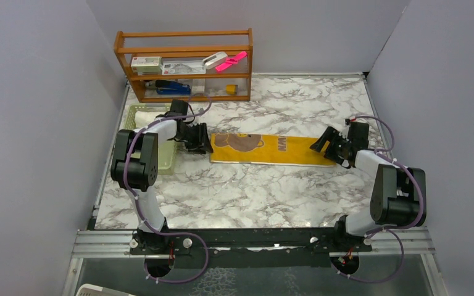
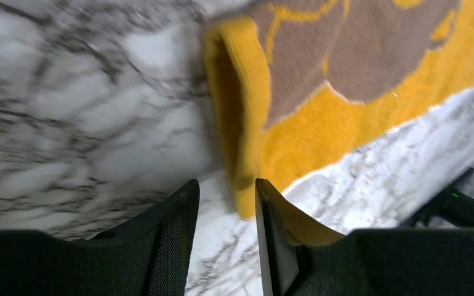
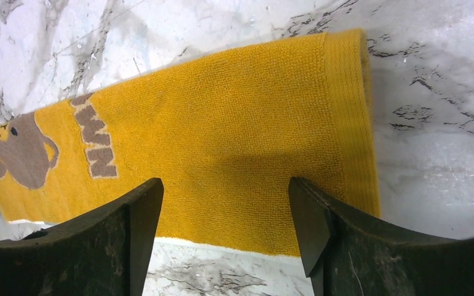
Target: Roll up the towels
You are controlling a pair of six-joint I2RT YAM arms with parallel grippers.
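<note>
A yellow towel [image 1: 234,157] with a brown animal figure and brown letters lies as a long folded strip across the middle of the table. At its left end my left gripper [image 1: 205,140] is part open. In the left wrist view the towel's folded edge [image 2: 253,117] stands slightly raised just beyond the fingertips, and nothing is clamped between them. My right gripper is over the towel's right end with its fingers spread. The cloth [image 3: 234,135] lies flat between those fingers, which seem to press on or hover close above it; cannot tell which.
A green basket [image 1: 168,161] holding something white stands at the left, beneath my left arm. Behind it is a wooden rack [image 1: 185,50] with boxes and tools. The marble table [image 1: 253,197] is clear in front of and behind the towel.
</note>
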